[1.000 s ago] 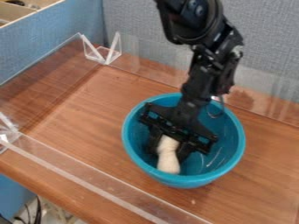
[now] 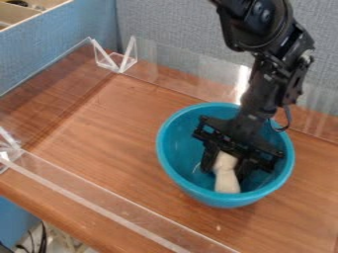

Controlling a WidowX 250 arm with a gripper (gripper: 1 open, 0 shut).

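Observation:
A teal bowl (image 2: 179, 148) stands on the wooden table toward the right. My black gripper (image 2: 232, 155) reaches down from the top right into it, its fingers low inside the bowl around a cream-white elongated object (image 2: 226, 180). The gripper looks shut on this object, though the fingertips are partly hidden by the gripper body and the object.
Clear acrylic walls with white corner brackets (image 2: 117, 61) border the table (image 2: 103, 126). The left half of the table is bare. A grey padded wall stands behind, a blue side panel at the left, cables at the bottom left.
The gripper, the white object and the bowl have shifted to the right over the last second, the gripper staying low in the bowl.

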